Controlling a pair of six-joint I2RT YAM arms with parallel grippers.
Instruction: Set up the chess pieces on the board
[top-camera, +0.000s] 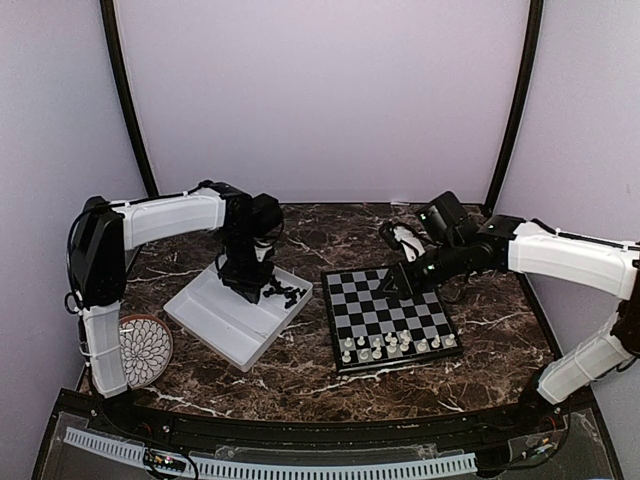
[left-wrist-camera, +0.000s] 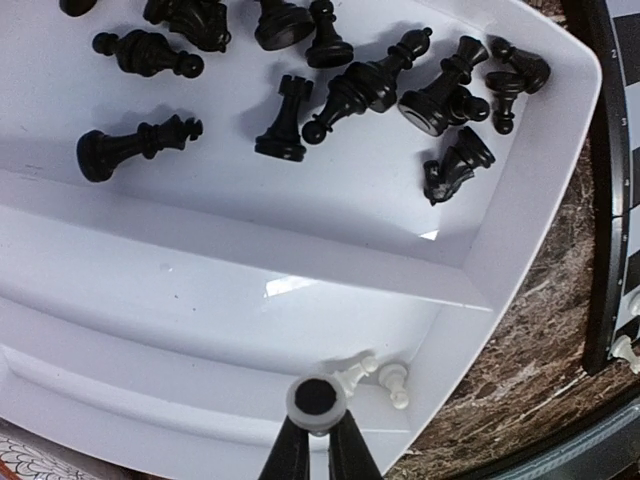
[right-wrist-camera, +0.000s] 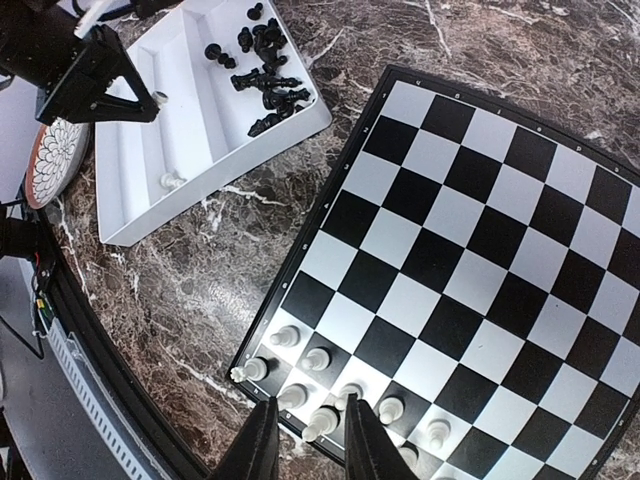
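Observation:
My left gripper, over the tray's white-piece compartment, is shut on a white chess piece, its dark base underside facing the camera. Two more white pieces, one of them this pawn, lie in that compartment. Black pieces are scattered in the far compartment, most lying down. Several white pieces stand on the near rows of the chessboard. Above the board my right gripper hangs with its fingers apart and nothing held; the white pieces seen around its fingertips stand on the board below.
The white tray sits left of the board, with a strip of bare marble table between them. A patterned round dish rests at the left edge. The board's middle and far squares are empty.

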